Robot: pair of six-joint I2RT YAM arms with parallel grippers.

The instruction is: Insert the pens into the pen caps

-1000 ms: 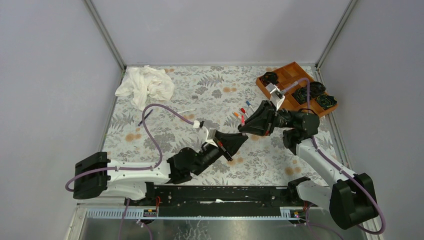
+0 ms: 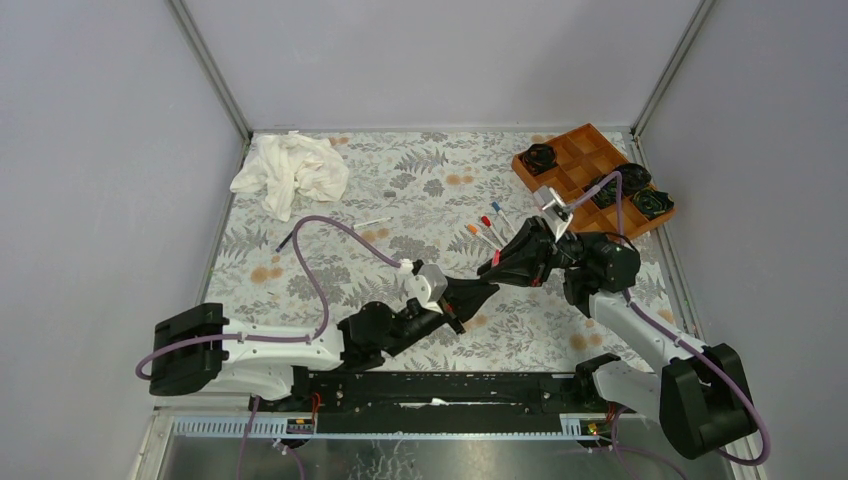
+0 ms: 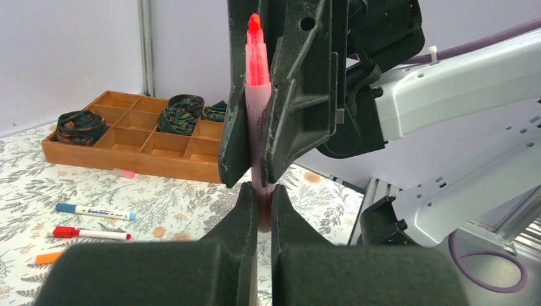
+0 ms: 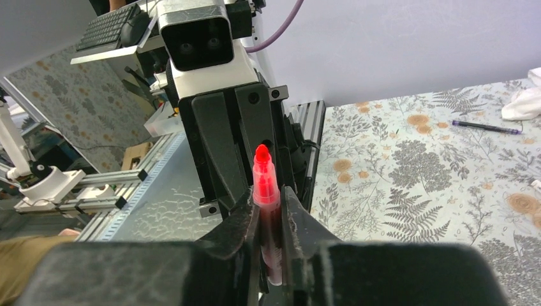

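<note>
A pink highlighter [image 3: 257,102] stands upright between the two grippers, red tip up. My left gripper [image 2: 488,288] is shut on its lower part. My right gripper [image 2: 492,262] is around the upper part, its fingers close to the pen's sides; how tightly is hard to tell. Several markers lie on the table, among them a blue one [image 3: 96,210], a red one [image 3: 89,234] and an orange one [image 3: 48,257]. A small pink cap [image 3: 123,173] lies near the organizer.
A wooden organizer with dark rolled items stands at the back right. A white cloth [image 2: 290,165] lies at the back left, with a dark pen [image 4: 485,127] near it. The middle of the patterned table is fairly clear.
Over the last second the right gripper has moved down toward my left gripper, which has shifted slightly right.
</note>
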